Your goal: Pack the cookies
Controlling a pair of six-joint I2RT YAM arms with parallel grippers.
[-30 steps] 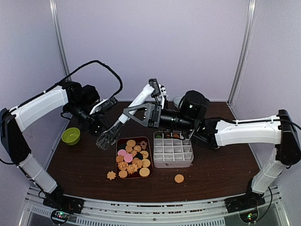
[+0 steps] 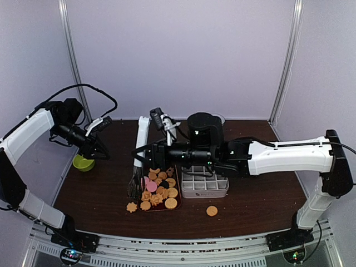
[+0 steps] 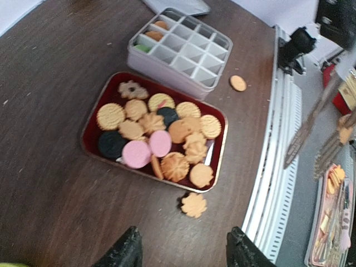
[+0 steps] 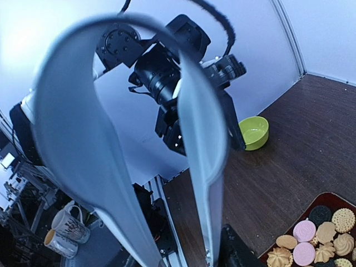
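Note:
White-handled metal tongs [image 2: 141, 139] hang upright in my right gripper [image 2: 142, 153] over the left part of a dark red tray of assorted cookies; their handles fill much of the right wrist view, and whether the fingers are closed firmly on them is unclear. My left gripper [image 2: 94, 150] stands open and empty at the left, above the table. A white divided box [image 2: 204, 189] right of the tray holds a few items in some compartments. Single cookies lie on the table before the tray [image 2: 132, 207] and before the box [image 2: 212, 211].
A green bowl [image 2: 83, 164] sits at the far left. A pale round item behind the box is partly hidden by my right arm. The back left and front of the table are mostly clear.
The tongs have swung upright and downward from a tilt. My right gripper has moved slightly left and down. My left gripper has drawn back to the left.

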